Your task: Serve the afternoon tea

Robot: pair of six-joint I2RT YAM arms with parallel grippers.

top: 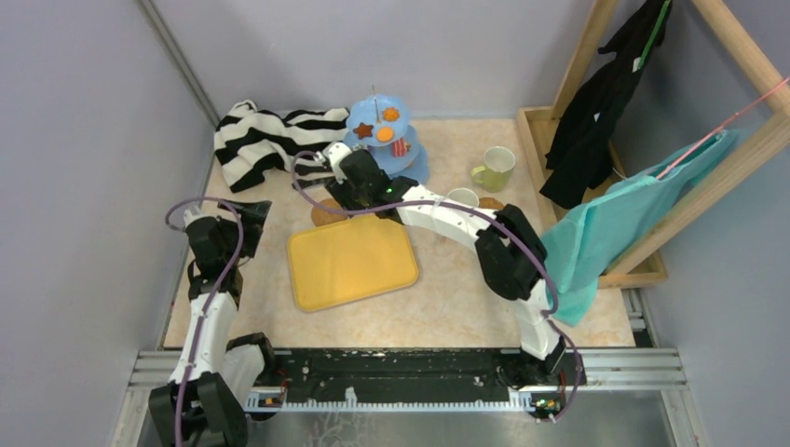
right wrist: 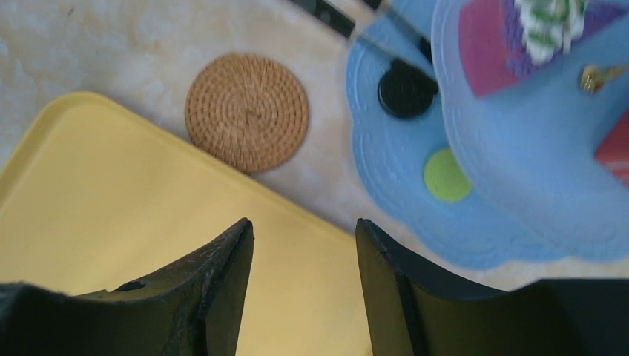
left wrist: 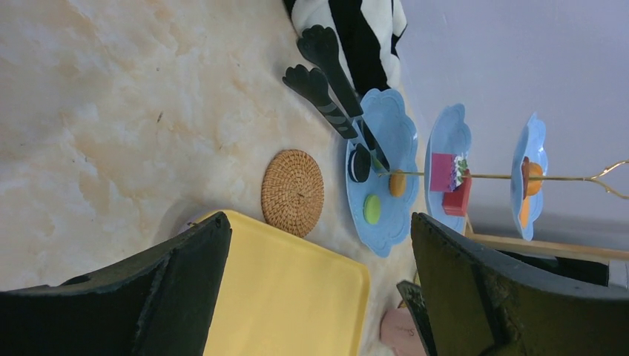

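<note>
A blue tiered stand (top: 410, 158) with pastries stands at the back; its lower plate (left wrist: 389, 119) holds a dark cookie and green macaron. Two black-handled utensils (left wrist: 323, 100) reach onto it. A woven coaster (right wrist: 246, 111) lies between stand and yellow tray (top: 352, 265). My right gripper is part open over the tray's back edge near the coaster, empty, partly hiding utensils and stand from above. My left gripper stands open and empty left of the tray. A green mug (top: 494, 168) stands right of the stand; another cup (top: 463, 196) is partly behind the right arm.
A striped cloth (top: 270, 140) lies at the back left. A wooden rack (top: 652, 242) with black and teal cloths occupies the right side. The front of the table around the tray is clear.
</note>
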